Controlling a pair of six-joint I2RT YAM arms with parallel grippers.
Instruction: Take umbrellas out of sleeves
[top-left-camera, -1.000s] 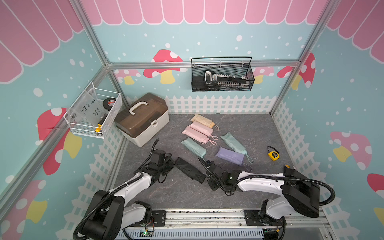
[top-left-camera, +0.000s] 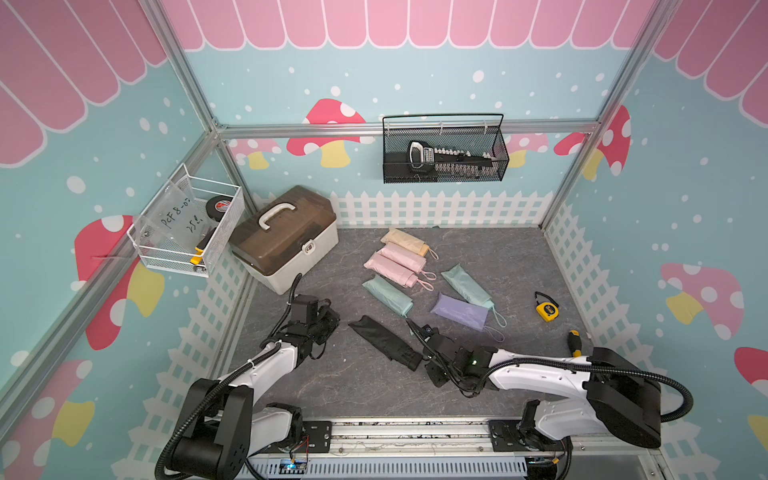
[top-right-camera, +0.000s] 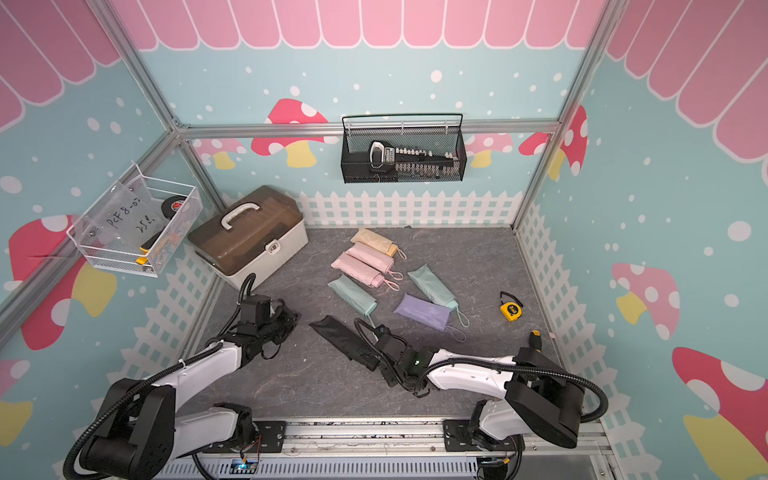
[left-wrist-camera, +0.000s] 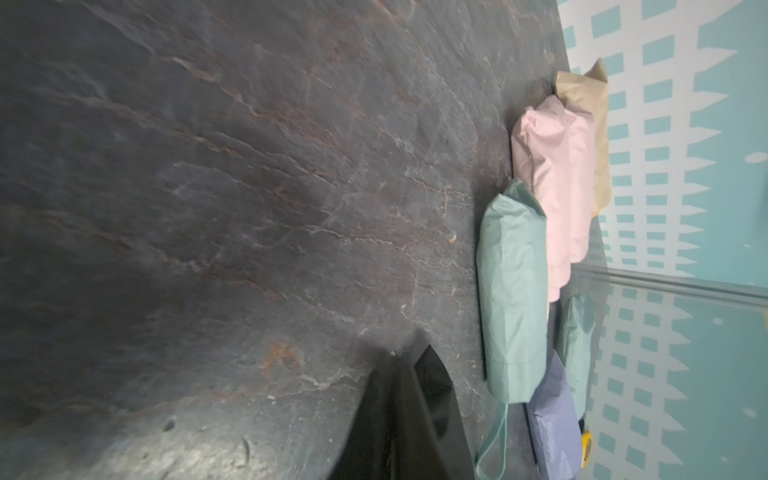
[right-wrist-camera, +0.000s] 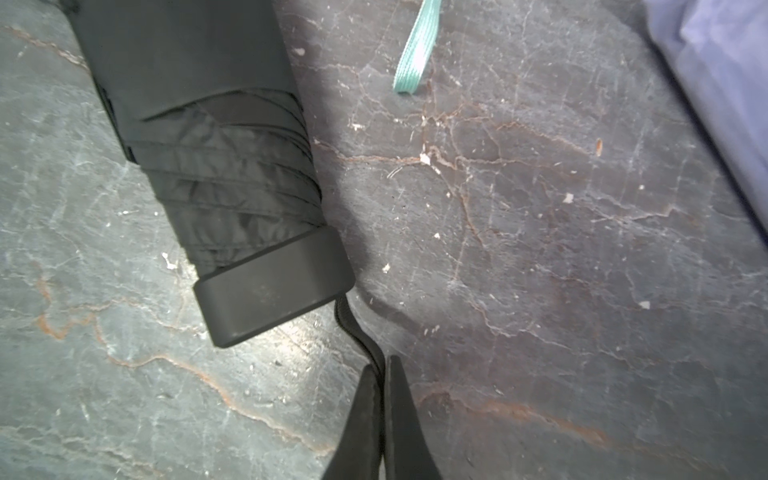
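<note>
The black umbrella (right-wrist-camera: 232, 172) lies on the grey table between my arms, its handle end and pleated canopy bare of the black sleeve (top-left-camera: 382, 334), which still covers the rest. My right gripper is shut on the thin black strap coming from the umbrella's handle (right-wrist-camera: 273, 286). At the sleeve's far left tip, seen beside the blurred fingers in the left wrist view, stands my left gripper. Its fingers look close together, but blur hides whether anything is between them. From above, a small strip of table shows between that gripper and the sleeve tip.
Other sleeved umbrellas lie behind: green (top-left-camera: 388, 295), purple (top-left-camera: 460, 312), another green (top-left-camera: 467, 285), two pink (top-left-camera: 390, 269) and beige (top-left-camera: 405, 240). A toolbox (top-left-camera: 284, 240) stands back left. A tape measure (top-left-camera: 547, 309) and screwdriver (top-left-camera: 574, 342) lie right. The front table is clear.
My left gripper has moved left, off the sleeve's tip. The right gripper has shifted slightly right and toward the front with the handle end, and more umbrella shows out of the sleeve.
</note>
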